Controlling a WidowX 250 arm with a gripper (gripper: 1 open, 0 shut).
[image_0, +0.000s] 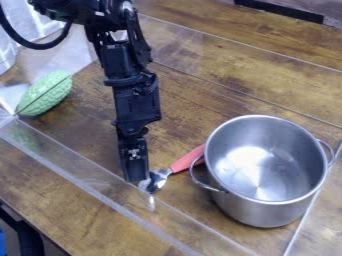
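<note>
My gripper (136, 174) points down at the wooden table, low beside the head of a metal spoon (156, 180) with a red handle (186, 160); whether it touches the spoon or is open I cannot tell. The spoon's handle runs up toward a large steel pot (265, 165), which is empty and stands at the right.
A green oval object (46, 94) lies at the left. Clear plastic edging runs along the near side of the wooden table (227, 75). The table's back middle is clear.
</note>
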